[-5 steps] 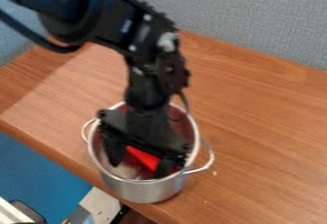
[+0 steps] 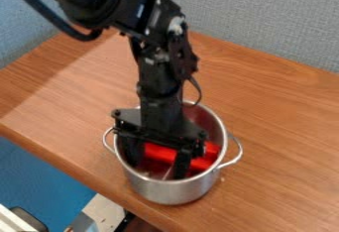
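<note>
A steel pot [image 2: 181, 186] with two side handles stands near the front edge of the wooden table. A red object [image 2: 200, 160] lies inside it. My black gripper [image 2: 157, 149] reaches down into the pot over the red object, its fingertips partly hidden by its own body and the pot. The view does not clearly show how far apart the fingers are.
The wooden table [image 2: 272, 107] is clear to the left, back and right. Its front left edge drops to a blue floor, with white and dark items at the bottom left. A grey wall runs behind.
The pot has shifted a little to the right since a second ago. The arm has risen and swung slightly, and more of the red object shows.
</note>
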